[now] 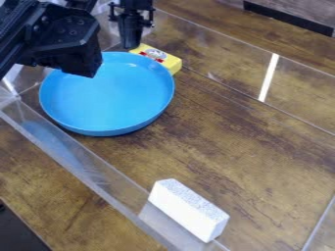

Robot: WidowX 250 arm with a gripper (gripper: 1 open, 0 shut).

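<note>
My black gripper (129,39) hangs at the top of the view, above the upper left end of a yellow box (160,59) with red and white marks. The fingers look close together; I see nothing held between them, though they are small and dark here. A large blue round bowl or plate (106,98) lies below and left of the box, partly behind the arm's dark body at the upper left.
A white speckled block (187,209) lies at the bottom centre. A clear plastic edge runs diagonally along the lower left. A white strip (268,78) marks the wooden floor at right, where the surface is clear.
</note>
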